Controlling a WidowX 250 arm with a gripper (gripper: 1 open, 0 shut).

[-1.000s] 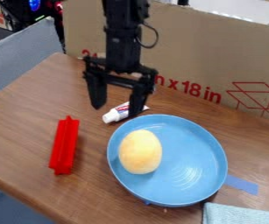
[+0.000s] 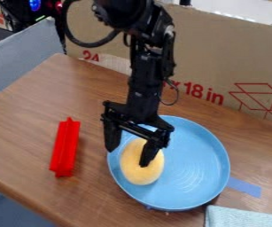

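Observation:
The black gripper is open and low over the blue plate, its fingers at either side of the pale yellow round roll. One finger reaches down at the roll's upper right, the other at its upper left near the plate's rim. Whether they touch the roll is hard to tell.
A red elongated object lies left of the plate on the wooden table. A folded cloth is at the lower right, blue tape beside the plate. A cardboard box stands behind.
The gripper has descended from above and behind the plate down to the roll. The white tube that showed behind the plate is now hidden by the arm.

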